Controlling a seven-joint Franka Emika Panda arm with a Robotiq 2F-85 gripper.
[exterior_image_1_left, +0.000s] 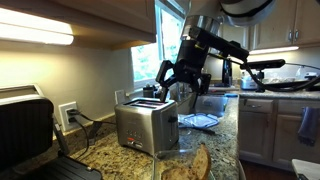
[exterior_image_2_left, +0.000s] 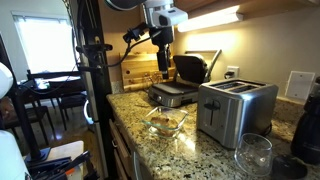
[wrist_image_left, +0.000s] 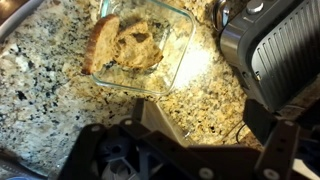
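Observation:
My gripper hangs in the air with nothing between its fingers, which stand wide apart in the wrist view. In exterior view 1 the gripper (exterior_image_1_left: 178, 94) is up near the top of the toaster (exterior_image_1_left: 147, 125), a steel box with slots on top. Two pieces of bread lie in a clear glass dish on the counter: a crusty slice (wrist_image_left: 101, 45) and a browner piece (wrist_image_left: 138, 46) beside it. The dish (exterior_image_2_left: 166, 122) stands on the counter next to the toaster (exterior_image_2_left: 233, 110), below and apart from the gripper.
An empty drinking glass (exterior_image_2_left: 254, 155) stands near the toaster. Behind the dish sits a dark appliance with a raised lid (exterior_image_2_left: 189, 68). Speckled counter (exterior_image_2_left: 150, 155) lies bare in front. A cabinet (exterior_image_1_left: 80, 20) overhangs the wall side.

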